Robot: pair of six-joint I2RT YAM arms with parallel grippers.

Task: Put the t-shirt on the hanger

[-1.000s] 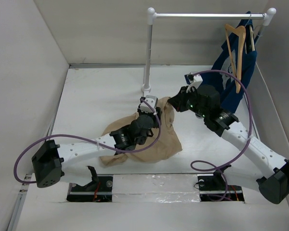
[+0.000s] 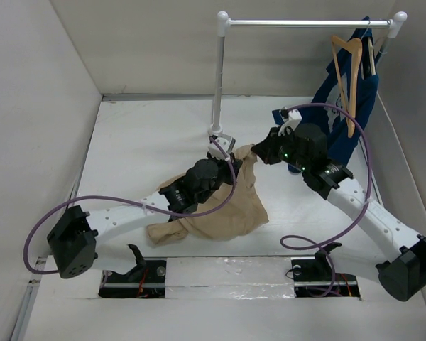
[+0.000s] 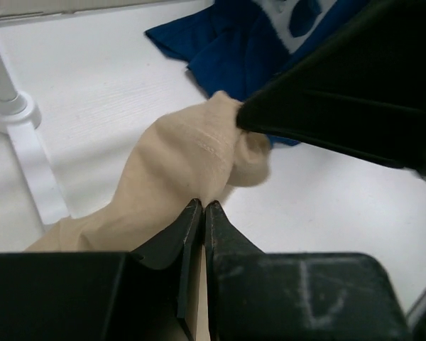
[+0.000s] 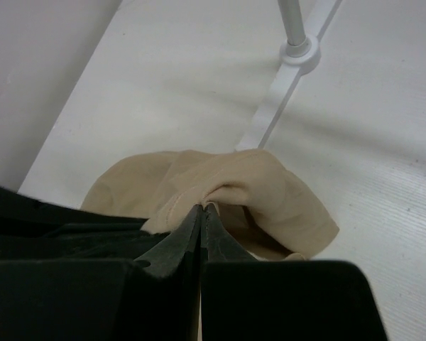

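The beige t-shirt [image 2: 227, 213] is partly spread on the white table, one part lifted between the two grippers. My left gripper is shut on the fabric, as the left wrist view shows. My right gripper is shut on the upper edge of the same shirt, just right of the left one in the top view. A bare wooden hanger [image 2: 352, 78] hangs from the rail [image 2: 305, 23] at the back right.
Blue garments [image 2: 337, 142] hang at the right end of the rack, beside and behind my right arm. The rack's left post [image 2: 219, 78] stands behind the shirt. The table's left back is clear.
Both grippers have moved slightly to the right in the top view, with the held part of the shirt moving along.
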